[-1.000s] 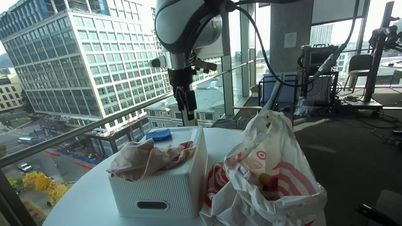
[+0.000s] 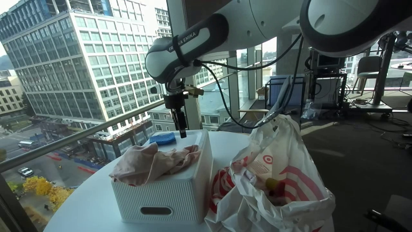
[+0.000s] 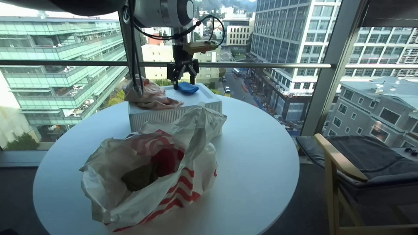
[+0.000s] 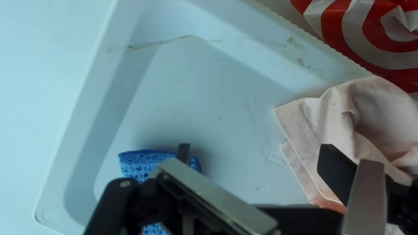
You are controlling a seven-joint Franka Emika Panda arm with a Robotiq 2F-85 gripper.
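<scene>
On the lid of the white ribbed box (image 2: pixel 160 201) lie a blue sponge (image 2: pixel 163 139) and a crumpled pink cloth (image 2: pixel 146 164). My gripper (image 2: pixel 182 135) hangs over the lid, to the right of the sponge in exterior view 1. Its two fingers stand wide apart in the wrist view, with nothing held between them. There, one finger covers part of the sponge (image 4: pixel 141 164), while the other overlaps the edge of the cloth (image 4: pixel 305 125). Exterior view 2 shows the open gripper (image 3: pixel 185 86) close above the sponge (image 3: pixel 188 87); I cannot tell whether they touch.
A white and red plastic bag (image 3: pixel 196 160) stands open beside the box, with red and dark things inside. Free surface remains on the round white table (image 3: pixel 258 156) to the right in exterior view 2. Behind the box runs a window rail (image 3: pixel 274 65).
In exterior view 1 my gripper has come lower and shifted left, nearer the sponge, as the arm reached farther out. Sponge, cloth, box and bag look unmoved.
</scene>
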